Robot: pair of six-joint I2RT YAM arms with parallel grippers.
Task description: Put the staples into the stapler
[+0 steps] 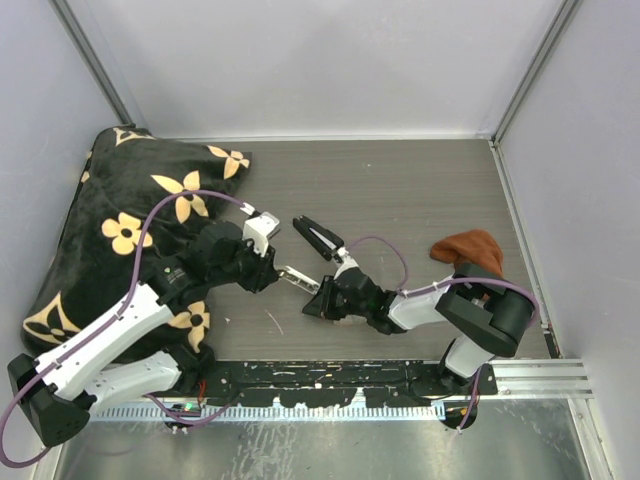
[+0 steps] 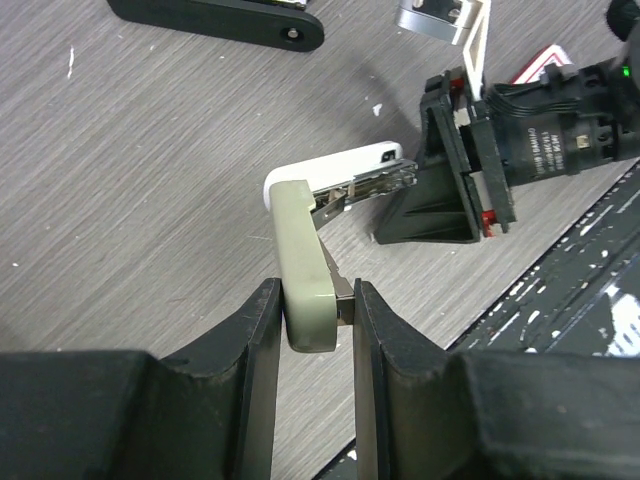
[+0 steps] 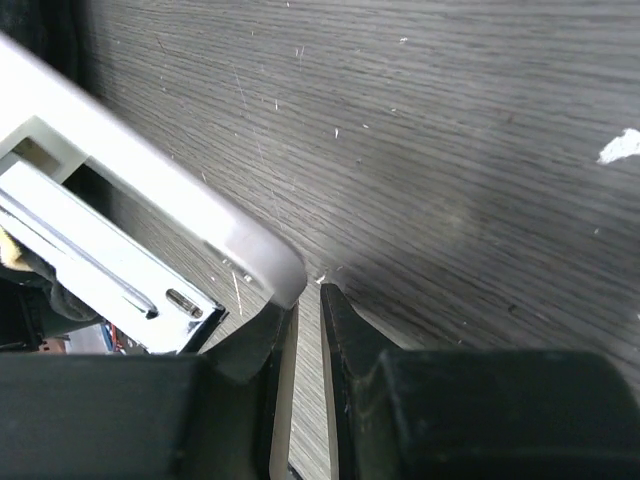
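The small white stapler (image 1: 298,280) spans the space between my two grippers, its cover lifted away from its metal channel (image 3: 100,255). My left gripper is shut on the stapler's pale cover (image 2: 305,265). At the other end, my right gripper (image 1: 318,298) has its fingers (image 2: 450,185) beside the metal tip. In the right wrist view the white cover's rounded end (image 3: 265,260) lies close to the left fingertip. Those fingers are shut to a narrow gap, and I cannot make out anything held there. No loose staples can be told apart.
A long black tool (image 1: 318,238) lies on the table just behind the stapler. Further right is a brown cloth (image 1: 468,250); a dark flowered blanket (image 1: 125,230) covers the left side. A red and white item (image 2: 543,62) sits partly behind the right arm. The back table is clear.
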